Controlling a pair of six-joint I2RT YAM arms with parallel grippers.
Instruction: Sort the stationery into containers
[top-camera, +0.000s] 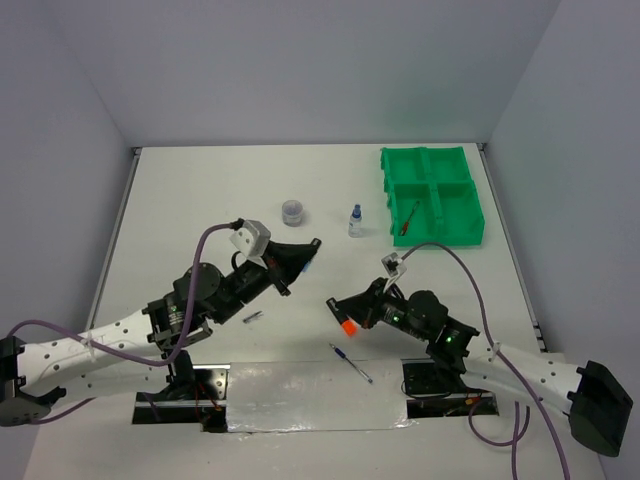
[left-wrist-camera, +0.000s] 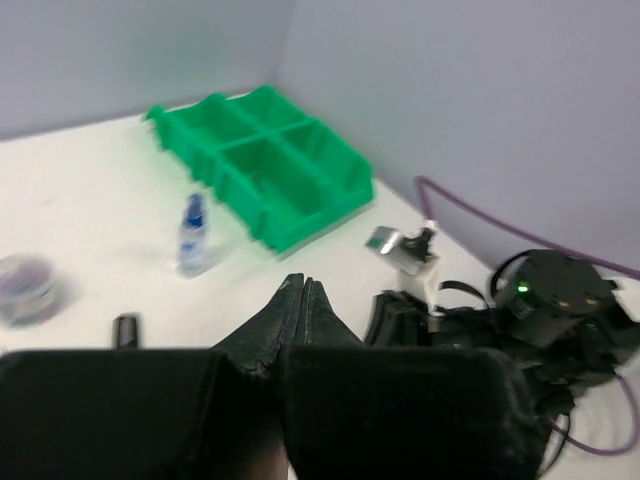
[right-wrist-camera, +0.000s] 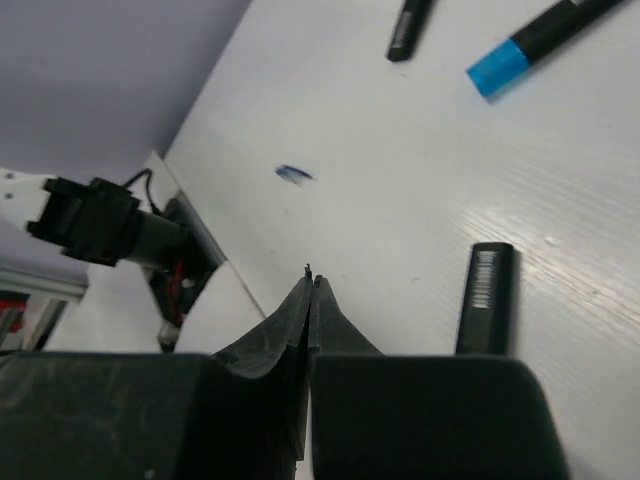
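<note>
My left gripper (top-camera: 292, 268) is high over the table's middle, shut, with nothing visible between its fingers in the left wrist view (left-wrist-camera: 300, 300). My right gripper (top-camera: 355, 312) is shut and empty, low beside a black-and-orange marker (top-camera: 342, 320). A blue pen (top-camera: 352, 364) lies below it. A dark marker with blue (right-wrist-camera: 540, 40) and other black markers (right-wrist-camera: 485, 300) lie on the table. The green compartment container (top-camera: 450, 215) holds a red-handled item (top-camera: 408, 218). A clear jar (top-camera: 292, 213) and small bottle (top-camera: 355, 222) stand behind the grippers.
The back left of the white table (top-camera: 190, 190) is clear. A small grey item (top-camera: 253, 316) lies front left, near the left arm. Walls border the back and sides.
</note>
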